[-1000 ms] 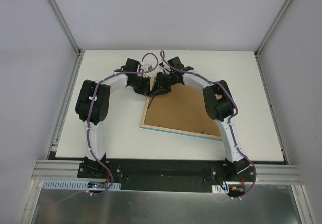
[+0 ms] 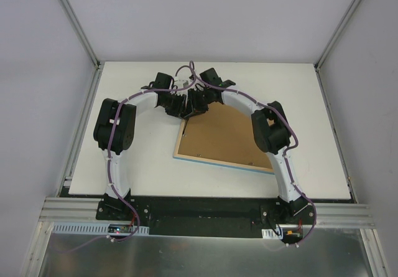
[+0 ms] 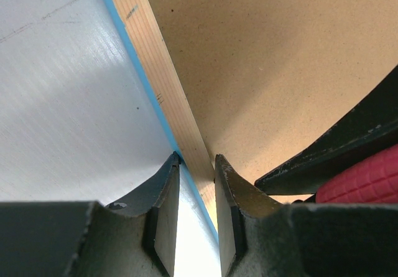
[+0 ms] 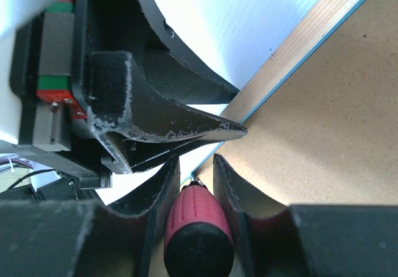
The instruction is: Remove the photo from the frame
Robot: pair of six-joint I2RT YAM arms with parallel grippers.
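Note:
The photo frame (image 2: 217,140) lies back up on the table, a brown board inside a light wood rim (image 3: 155,71) with blue edge. My left gripper is at the rim's left side, fingertips on either side of it, part open; whether it grips is unclear. My right gripper is shut on a red-handled tool (image 4: 199,218), whose thin metal tip reaches the board's edge by the rim. The photo itself is hidden.
The white table (image 2: 137,165) is clear left of and behind the frame. Both arms meet closely at the frame's left side, the grippers nearly touching.
In the top view my right gripper has shifted slightly left along with the tool. The left arm and the frame look unchanged.

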